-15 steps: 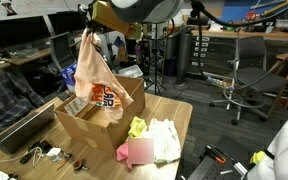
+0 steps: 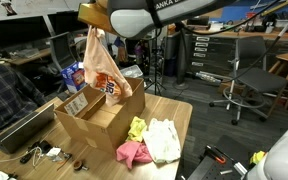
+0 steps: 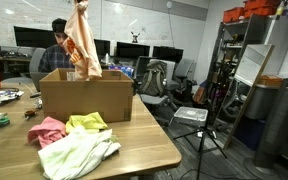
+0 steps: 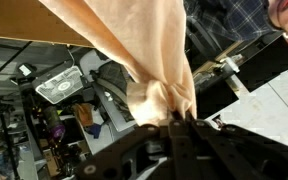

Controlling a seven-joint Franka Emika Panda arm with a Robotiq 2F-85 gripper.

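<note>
A peach cloth with orange print (image 2: 104, 72) hangs from my gripper (image 2: 94, 26), which is shut on its bunched upper end. It hangs over the open cardboard box (image 2: 96, 118). In exterior view 2 the same cloth (image 3: 82, 45) hangs over the box (image 3: 109, 100), its lower end reaching into the opening, and the gripper is above the picture. The wrist view has the cloth (image 4: 149, 45) spreading upward from the tips of the fingers. Outside the box lie a pink cloth (image 2: 134, 153), a yellow cloth (image 2: 137, 129) and a white cloth (image 2: 163, 141).
A laptop-like dark device (image 2: 26, 128), cables and small tools (image 2: 79, 164) occupy the table left of the box. Bare table (image 3: 149, 146) shows right of the white cloth. Behind the table sits a person (image 3: 59, 45).
The hanging cloth has risen and shifted right, its lower end higher than before. The arm has moved with it. The box and the other cloths are in the same places.
</note>
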